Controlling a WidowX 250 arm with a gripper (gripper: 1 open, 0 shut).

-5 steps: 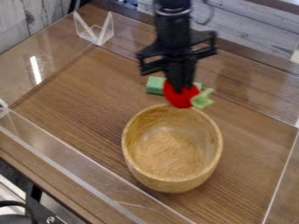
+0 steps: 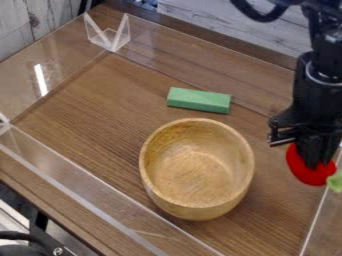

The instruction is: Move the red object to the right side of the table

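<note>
At the right edge of the camera view is the red object (image 2: 309,171), rounded, with a light green tip (image 2: 334,183) on its lower right. My black gripper (image 2: 307,150) is shut on it from above, its fingers covering the object's upper part. It is over the right part of the wooden table, and whether its underside touches the surface cannot be told.
A round wooden bowl (image 2: 150,165) stands left of the gripper. Behind the bowl lies a green block (image 2: 199,99). A clear plastic corner piece sits at the back left. The table's left part is bare.
My arm has swung rightward with the red object in the gripper, from behind the bowl to the table's right edge. The bowl and green block have stayed put.
</note>
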